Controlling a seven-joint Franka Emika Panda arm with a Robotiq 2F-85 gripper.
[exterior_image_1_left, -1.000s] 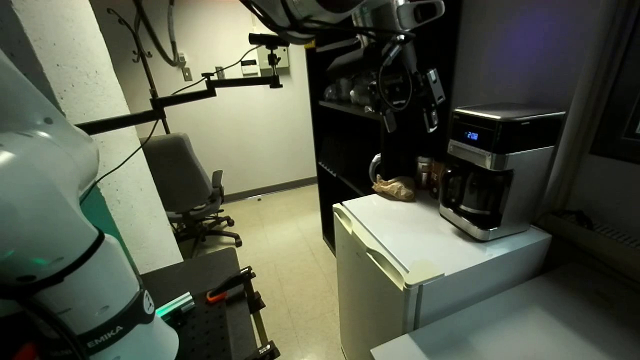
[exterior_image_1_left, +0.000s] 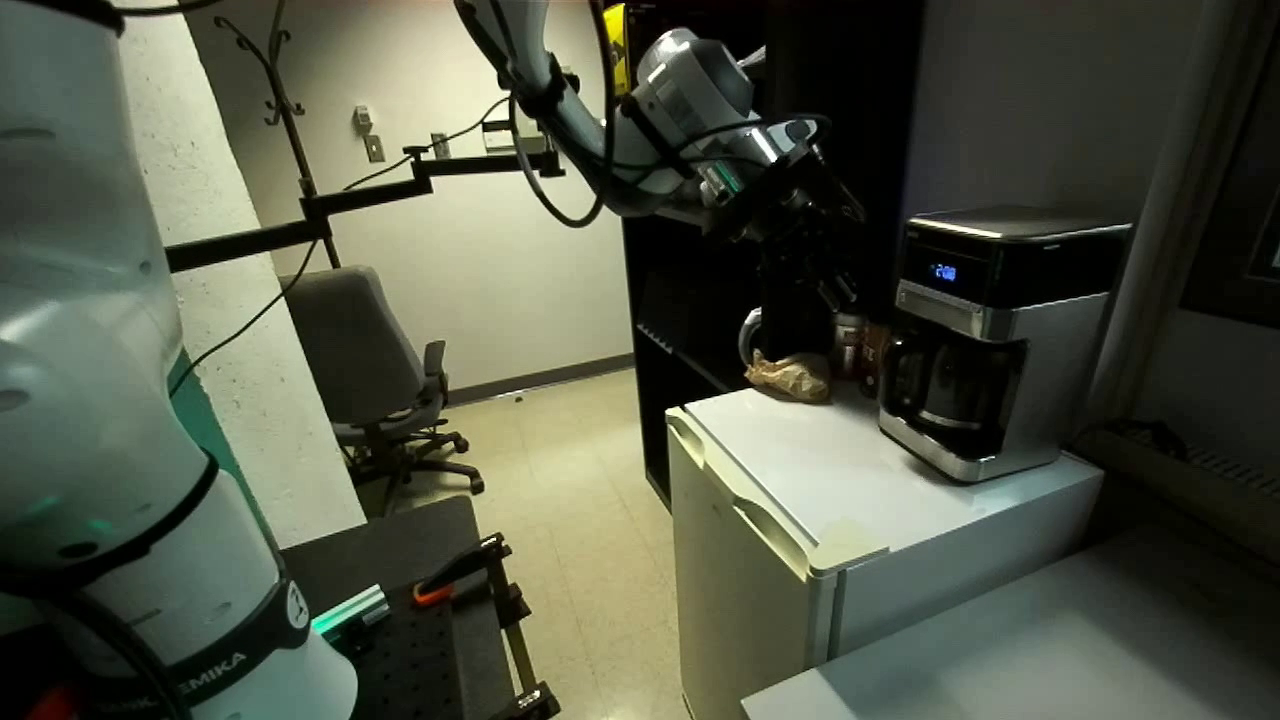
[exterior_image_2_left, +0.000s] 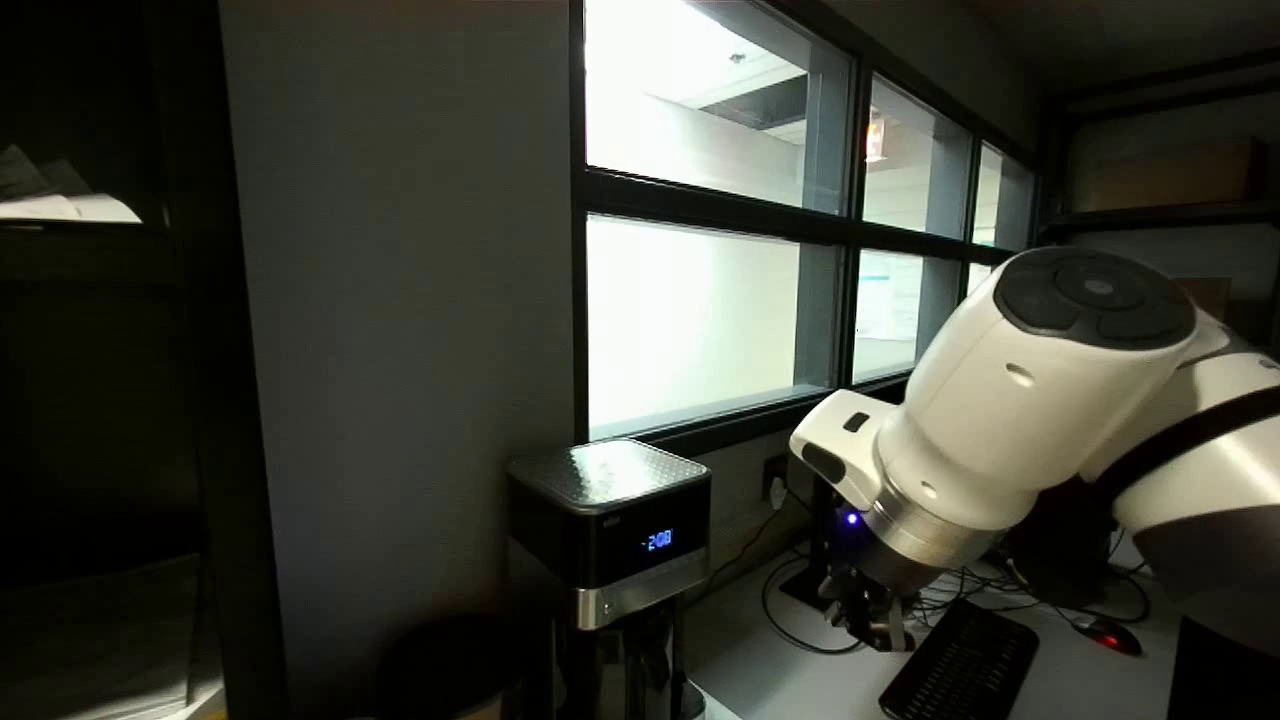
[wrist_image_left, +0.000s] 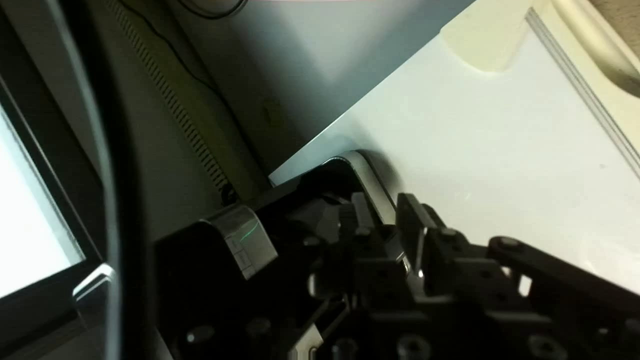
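Observation:
My gripper (exterior_image_1_left: 836, 278) hangs above the back part of the small fridge, left of the coffee maker (exterior_image_1_left: 1062, 348), and is tilted downward. The wrist view shows the fingertips of the gripper part way apart, with a narrow gap and nothing visible held between them. Behind them lie the coffee maker's dark front and its silver base edge (wrist_image_left: 373, 186). A glass carafe (exterior_image_1_left: 960, 384) sits in the coffee maker. The exterior view from the other side has the gripper (exterior_image_2_left: 866, 614) to the right of the coffee maker (exterior_image_2_left: 612, 480).
A crumpled brown paper bag (exterior_image_1_left: 792, 377) and a can (exterior_image_1_left: 847, 343) stand left of the coffee maker. The front of the white fridge top (exterior_image_1_left: 798, 468) is clear. A dark shelf (exterior_image_1_left: 684, 300) rises behind. A keyboard (exterior_image_2_left: 960, 666) lies on the desk.
The arm has swung round and my gripper has come lower, its wrist turned. Its fingers, wide apart before, now stand closer together. The coffee maker and bag have stayed in place.

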